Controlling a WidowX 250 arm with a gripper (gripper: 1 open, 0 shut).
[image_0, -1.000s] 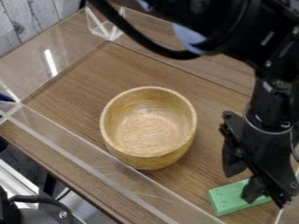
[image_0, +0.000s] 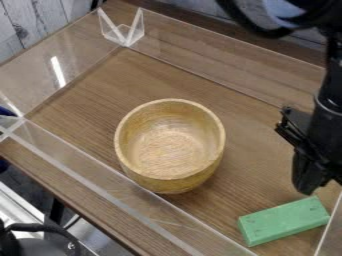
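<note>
My black gripper (image_0: 306, 180) is at the right edge, partly out of frame, its tip pointing down above and behind a green rectangular block (image_0: 283, 221). The block lies on the wooden table at the bottom right, apart from the gripper. The gripper looks shut, with nothing visible between its fingers. A round wooden bowl (image_0: 168, 143) stands upright and empty near the middle.
Clear plastic walls edge the table, with a clear bracket (image_0: 122, 31) at the upper left. Bare table (image_0: 100, 85) lies left of and behind the bowl. Black equipment and cables are outside the lower-left edge.
My gripper has moved up and to the right, away from the green block, which is now uncovered.
</note>
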